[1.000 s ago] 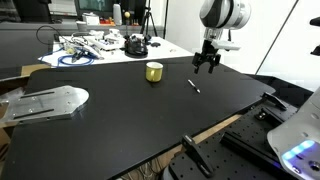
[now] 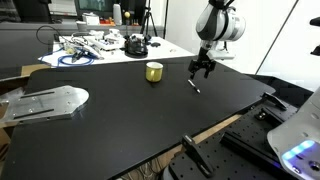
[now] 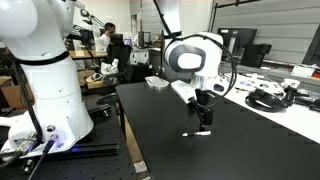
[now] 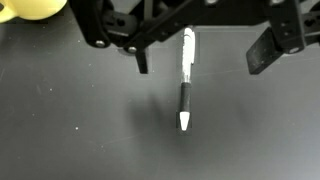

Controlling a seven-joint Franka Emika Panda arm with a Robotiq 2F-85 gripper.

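Observation:
A slim white pen with a black grip (image 4: 185,95) lies on the dark table. In exterior view 1 the same pen (image 2: 194,87) shows as a short pale stroke, and in exterior view 2 the pen (image 3: 198,134) lies just below my gripper. My gripper is open above it, the fingers wide apart on either side with nothing held. From outside, the gripper (image 2: 202,71) hangs close over the tabletop beside the pen.
A yellow mug (image 2: 154,72) stands on the table left of the pen; its edge also enters the wrist view's upper left. Cables and equipment (image 2: 95,46) crowd the back. The table's (image 2: 125,120) near middle is bare.
The arm has come slightly lower and closer to the pen, leftward in exterior view 1. Pen and mug stay where they were.

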